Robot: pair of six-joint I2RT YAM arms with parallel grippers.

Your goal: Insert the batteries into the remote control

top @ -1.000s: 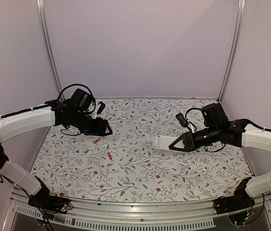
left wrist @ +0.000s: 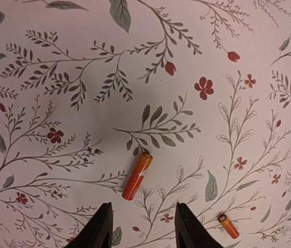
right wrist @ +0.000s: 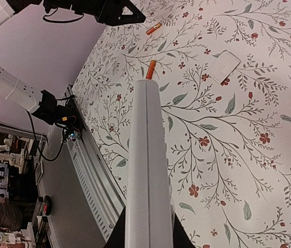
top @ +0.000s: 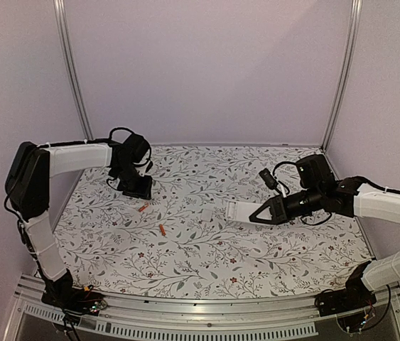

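My right gripper (top: 272, 212) is shut on the white remote control (right wrist: 148, 155), held above the table on the right. My left gripper hangs over the left of the table, its two fingertips apart with nothing visible between them. Just ahead of it an orange battery (left wrist: 137, 175) lies on the floral surface. A second orange battery (left wrist: 229, 226) lies to the lower right in the left wrist view. Both batteries also show in the top view, at the centre-left of the table.
A thin pale rectangular piece (right wrist: 224, 66), likely a cover, lies flat near the middle of the table (top: 207, 263). Walls stand at the back and sides. The front and back of the table are largely clear.
The left arm has moved back toward the left, with the battery near it visible throughout. The right gripper and remote control have stayed almost still.
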